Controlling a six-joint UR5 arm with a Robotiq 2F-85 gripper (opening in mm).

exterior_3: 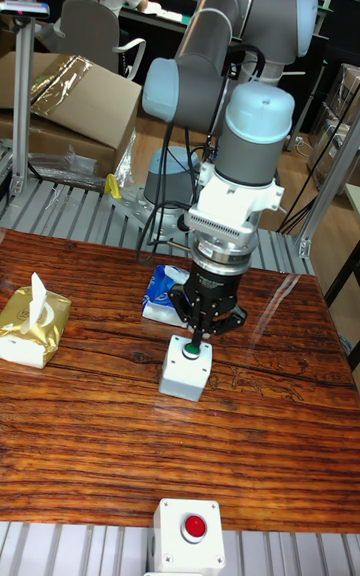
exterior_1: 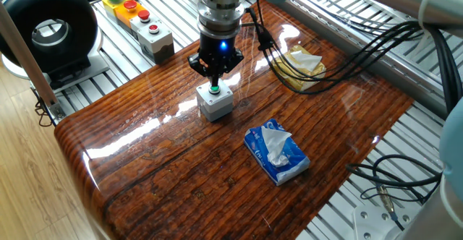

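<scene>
A small white-grey box with a green button on top stands on the glossy brown wooden table. My black gripper points straight down over it, its fingers together and nothing visible between them. In exterior view 3 the fingertips of the gripper are at the green button, at its upper edge. They look to be touching it or just above it; which of the two cannot be made out. The fingers partly cover the button.
A blue tissue pack and a gold tissue pack lie on the table. Off its edge stand grey boxes with red buttons and a black ring-shaped object. Black cables hang beside the arm. The table's near-left part is bare.
</scene>
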